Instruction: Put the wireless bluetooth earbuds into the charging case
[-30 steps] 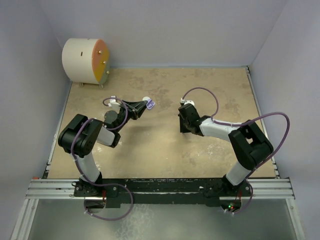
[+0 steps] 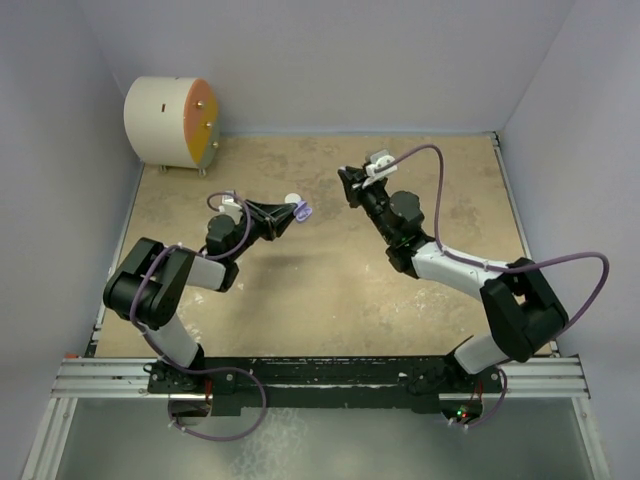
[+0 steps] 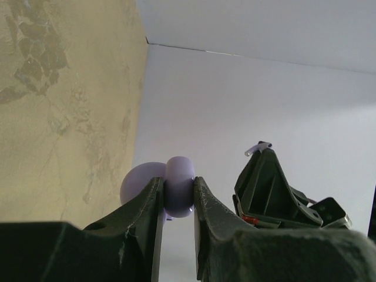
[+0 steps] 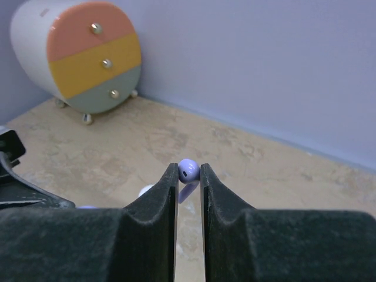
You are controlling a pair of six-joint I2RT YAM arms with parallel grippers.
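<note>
In the top view my left gripper holds a lilac-and-white charging case just left of the middle; in the left wrist view a rounded lilac piece sits between its fingertips, with the rest of the case behind. My right gripper is raised to the right of it, apart from the case. In the right wrist view it is shut on a small lilac and white earbud, and the case shows low behind it, partly hidden by the fingers and the left gripper.
A large white drum with a pink, yellow and green face stands at the back left. The wooden table is otherwise clear except for a small round white object near the case, with pale walls around its back and sides.
My right gripper has risen and moved up the top view, slightly left, with its arm turning. The left gripper and case have barely moved.
</note>
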